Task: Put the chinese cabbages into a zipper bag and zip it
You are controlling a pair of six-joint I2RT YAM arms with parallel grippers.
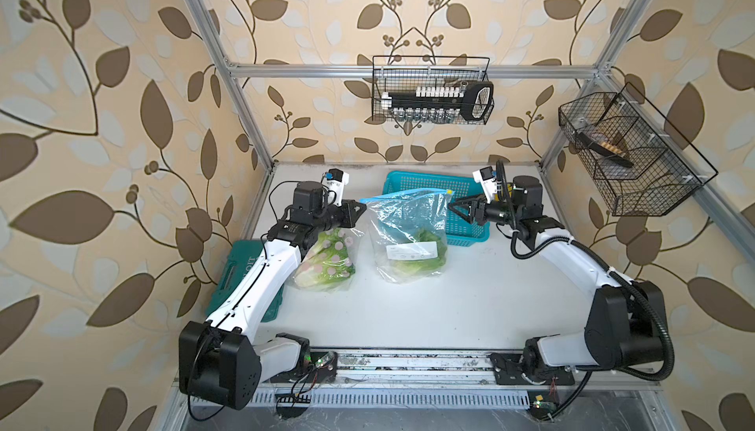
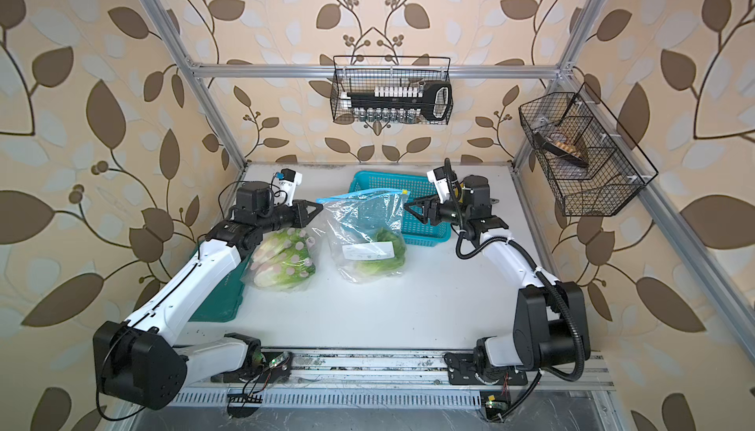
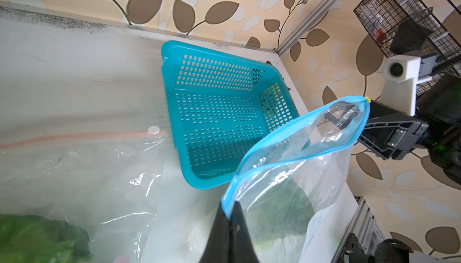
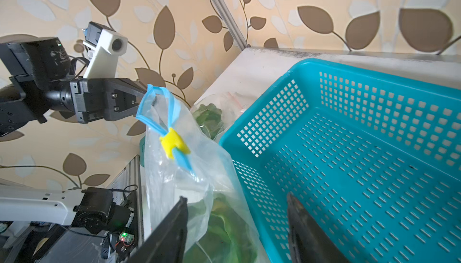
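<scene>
A clear zipper bag point(image 1: 397, 218) with blue top and yellow slider point(image 4: 172, 142) holds a green cabbage point(image 2: 389, 246), resting near the middle. My left gripper is shut on the bag's blue edge at its left end, lifting it. My right gripper stands open just right of the bag's slider end, nothing visible between its fingers. A second bag of cabbage point(image 2: 279, 266) with pink spots lies left of it, partly under the left arm.
A turquoise basket point(image 3: 201, 114) sits behind the bag. A teal item point(image 1: 236, 273) lies at the left edge. Wire baskets point(image 1: 432, 93) hang on the walls. The front middle of the table is clear.
</scene>
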